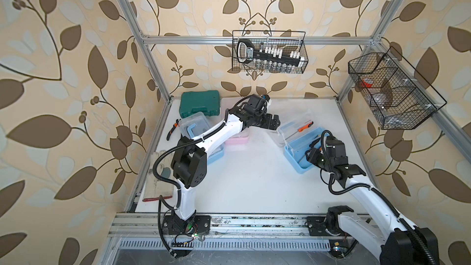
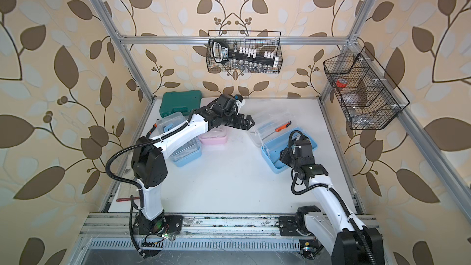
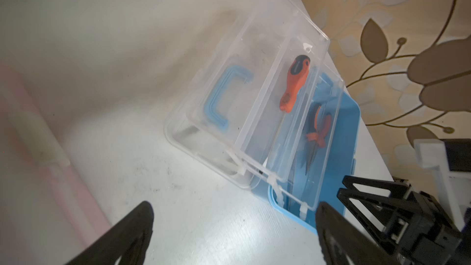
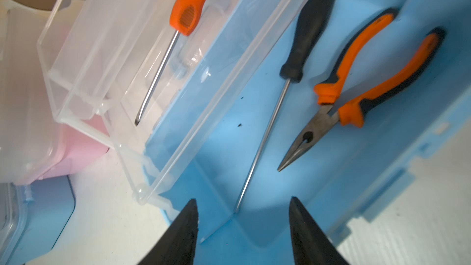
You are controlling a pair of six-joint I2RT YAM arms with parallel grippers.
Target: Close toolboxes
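Observation:
At the right, a blue toolbox point(image 1: 299, 164) stands open, its clear tray and lid point(image 3: 255, 54) folded out toward the back. The tray holds an orange screwdriver point(image 4: 189, 9); the bottom holds a black screwdriver point(image 4: 309, 29) and pliers point(image 4: 363, 98). My right gripper is open over the box's near end, nothing visible between its fingers. My left gripper is open above the middle of the table, left of that box. Beneath it lie a pink toolbox point(image 2: 213, 137) and, further left, another blue toolbox point(image 2: 184, 159) with a clear top.
A green case point(image 1: 198, 103) sits at the back left. Loose pliers point(image 1: 172, 128) and other items lie along the left edge. Wire baskets point(image 1: 269, 56) hang on the back and right frames. The front middle of the table is clear.

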